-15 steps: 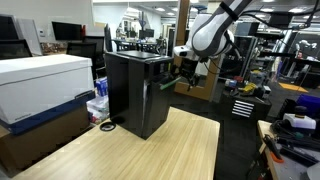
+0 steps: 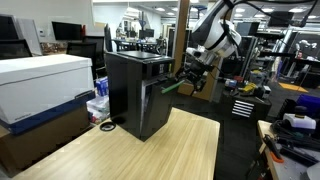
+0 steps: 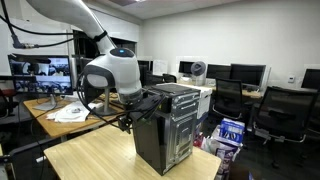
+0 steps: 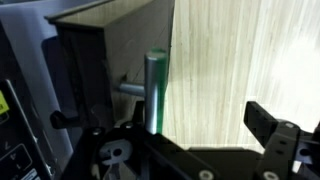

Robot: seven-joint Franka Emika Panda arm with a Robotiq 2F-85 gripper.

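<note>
The black oven-like box (image 2: 140,92) stands upright on the wooden table, with a green handle bar (image 2: 173,87) on its front near the top. In the wrist view the green handle (image 4: 155,88) runs lengthwise, held off the dark front by metal posts (image 4: 128,89). My gripper is open, its fingers (image 4: 268,135) spread wide to either side of the bar in that view. Whether the bar lies at fingertip depth, I cannot tell. From the side, the gripper (image 2: 188,75) hovers close to the box's upper front; exterior view 2 largely hides the handle.
White and dark storage boxes (image 2: 45,87) stand at the table's left. A black ring (image 2: 107,126) lies beside the oven-like box. The tabletop (image 2: 150,155) in front is bare. Office chairs (image 3: 280,112) and monitors are behind.
In exterior view 1 the arm has come down a little and shifted slightly right, staying near the handle. The black box and its handle show no clear movement.
</note>
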